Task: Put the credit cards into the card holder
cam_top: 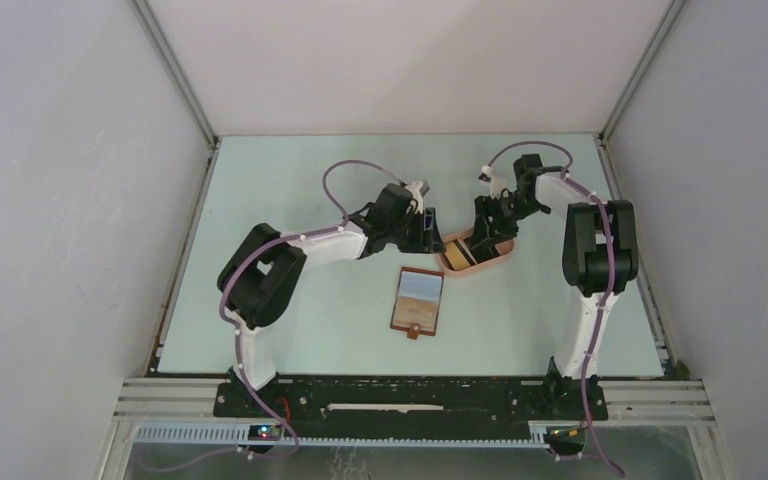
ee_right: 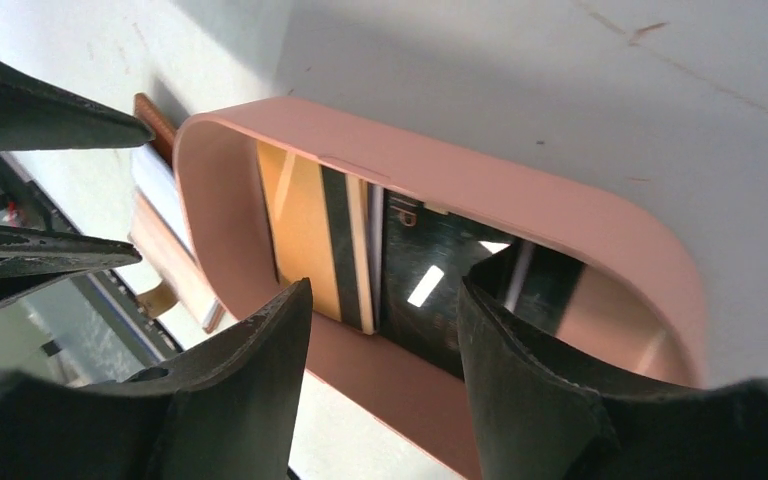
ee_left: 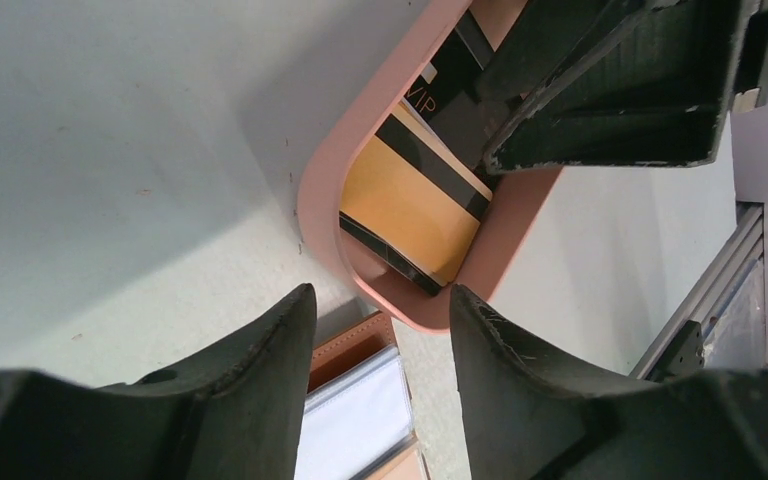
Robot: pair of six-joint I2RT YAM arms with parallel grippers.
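Several cards lie in a pink tray (cam_top: pixel 477 270); a gold card (ee_left: pixel 410 200) with dark stripes leans at one end, and black cards (ee_right: pixel 423 275), one lettered VIP, are beside it. The brown card holder (cam_top: pixel 417 303) lies flat on the table just in front of the tray, a bluish-white panel at its far half. My left gripper is part open near the tray's left end, nothing between its fingers. Over the tray's right part is my right gripper, also part open; its fingers are apart above the black cards, and no card is gripped.
The two grippers stand close together, and the right one's dark fingers (ee_left: pixel 620 130) reach over the tray in the left wrist view. White table (cam_top: pixel 290 230) is bare to the left and behind.
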